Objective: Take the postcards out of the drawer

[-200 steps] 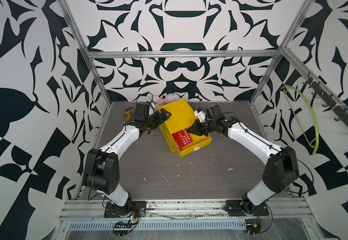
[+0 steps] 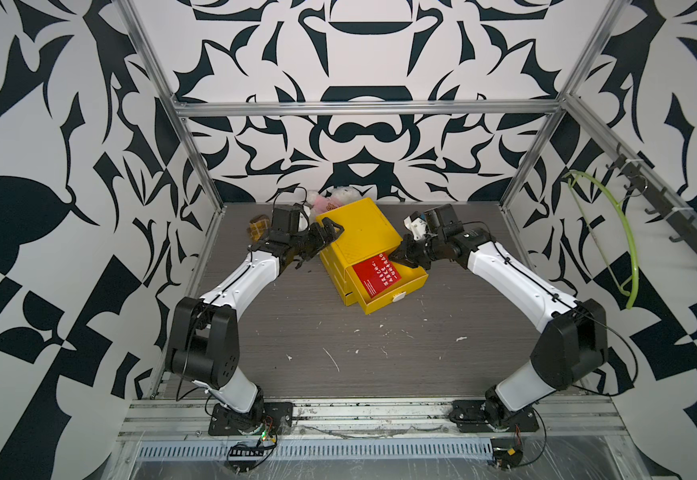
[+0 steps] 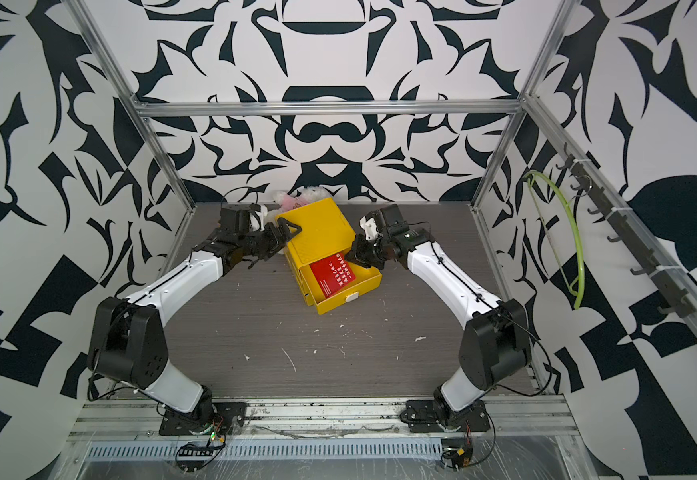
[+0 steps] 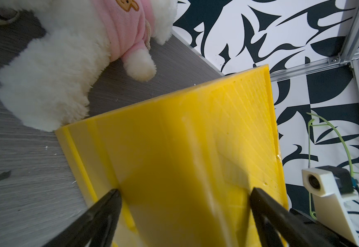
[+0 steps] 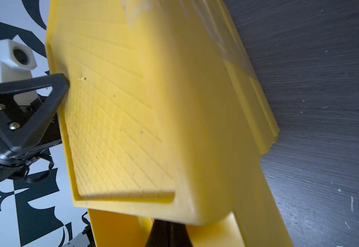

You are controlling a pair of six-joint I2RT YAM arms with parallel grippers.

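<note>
The yellow cabinet (image 2: 360, 226) stands tilted to the view at the back middle of the table. Its upper drawer (image 2: 412, 282) is pulled out toward the front right. A red postcard (image 2: 377, 275) with white print lies in the drawer; whether more cards are under it cannot be seen. My left gripper is open at the cabinet's left top edge, fingers (image 4: 105, 216) spread with the yellow body behind them. My right gripper is shut, its tips down in the drawer beside the card, just under the cabinet's front edge; nothing shows between them.
A white plush toy (image 4: 68, 61) in pink sits on the table behind the cabinet. A brown item (image 2: 258, 227) lies behind the left arm. In front of the drawer the table (image 2: 412, 352) is clear apart from small scraps.
Over the last second my right gripper has moved to the right. The red card slid right within the drawer and shows more. The drawer shifted slightly right. My left arm stayed still.
</note>
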